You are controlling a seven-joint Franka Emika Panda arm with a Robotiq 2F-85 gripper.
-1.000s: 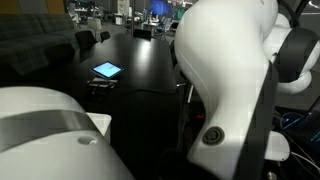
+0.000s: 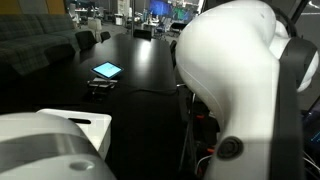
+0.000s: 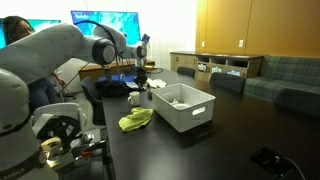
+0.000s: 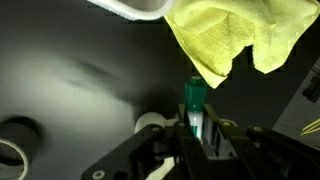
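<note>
In the wrist view my gripper is shut on a marker-like object (image 4: 195, 95) with a green end and a pale body. Its green end points away from the fingers, over the dark table. A crumpled yellow cloth (image 4: 225, 35) lies just beyond that end. In exterior view 2, the arm reaches over the far left part of the table; the gripper is small there and what it holds is hard to make out. In exterior view 1, the arm's white links fill the foreground and the gripper is hidden.
A white bin (image 3: 183, 117) stands beside the cloth (image 3: 136, 119). A white mug is near the gripper; a cup (image 4: 14, 158) shows at the wrist view's lower left. A dark device with a cable (image 3: 270, 160) lies at the near right. Much of the dark table is clear.
In exterior view 1 the arm's large white link has shifted right and downward. The link at lower left has drawn lower, uncovering more of the white bin.
</note>
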